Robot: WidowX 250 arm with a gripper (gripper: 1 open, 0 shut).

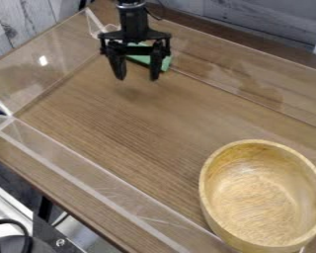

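Observation:
My black gripper [134, 65] hangs over the wooden table at the top centre, its two fingers spread open. Just behind it lies a green object [157, 51], partly hidden by the gripper; I cannot tell exactly what it is.
A large round wooden bowl [257, 192] sits at the lower right. The middle of the table is bare. Clear strips run along the table's left side, and black cables lie at the lower left corner.

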